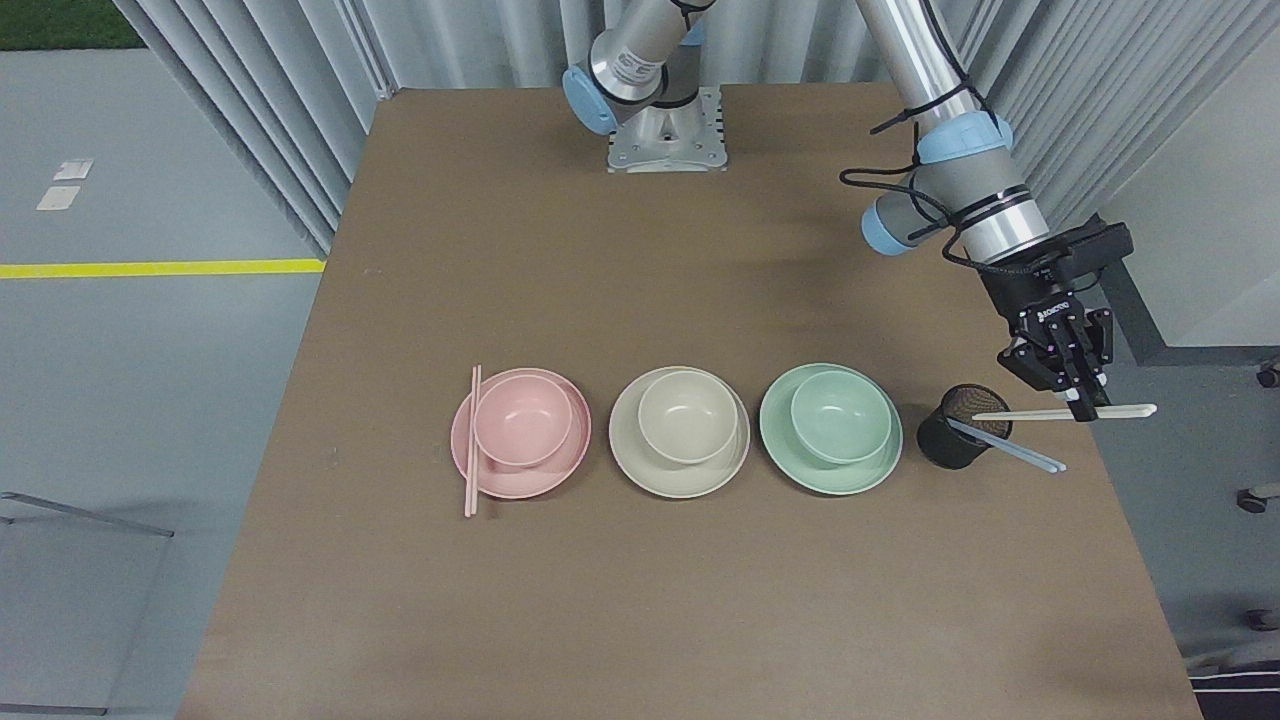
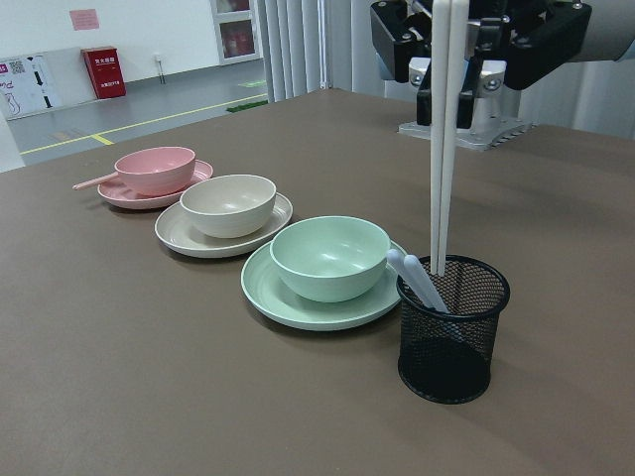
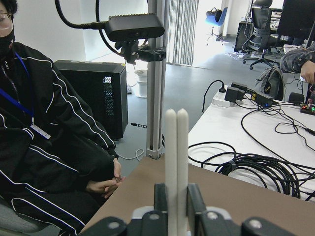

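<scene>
My gripper (image 1: 1080, 390) is shut on a pair of white chopsticks (image 1: 1128, 412), upright in the left view (image 2: 446, 149), their lower ends at the top of the black mesh holder (image 2: 446, 357), which also holds blue chopsticks (image 2: 422, 283); whether the white tips are inside is unclear. Left of the holder are a green plate (image 1: 786, 462) and bowl (image 1: 840, 416), a white plate (image 1: 648, 474) and bowl (image 1: 687, 416), and a pink plate (image 1: 546, 474) and bowl (image 1: 523, 420), with pink chopsticks (image 1: 473, 486) along that plate's left side.
The table (image 1: 660, 600) is bare in front of and behind the dishes. The base of my own arm (image 1: 648, 60) stands at the back. In the wrist view a seated person (image 3: 49, 137) is beside the table edge, near a desk with cables (image 3: 246, 162).
</scene>
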